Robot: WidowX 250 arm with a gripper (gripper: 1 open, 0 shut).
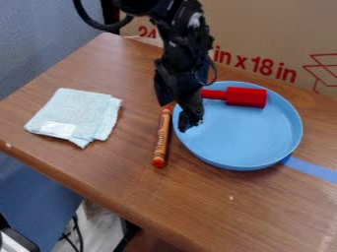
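The black gripper is low over the left rim of a blue plate, its fingers pointing down; whether they hold anything is hidden. A red object lies across the back of the plate, partly behind the gripper. An orange crayon-like stick with a red end lies on the table just left of the plate.
A folded light-blue cloth lies at the left of the wooden table. A cardboard box stands behind. Blue tape runs right of the plate. The front of the table is clear.
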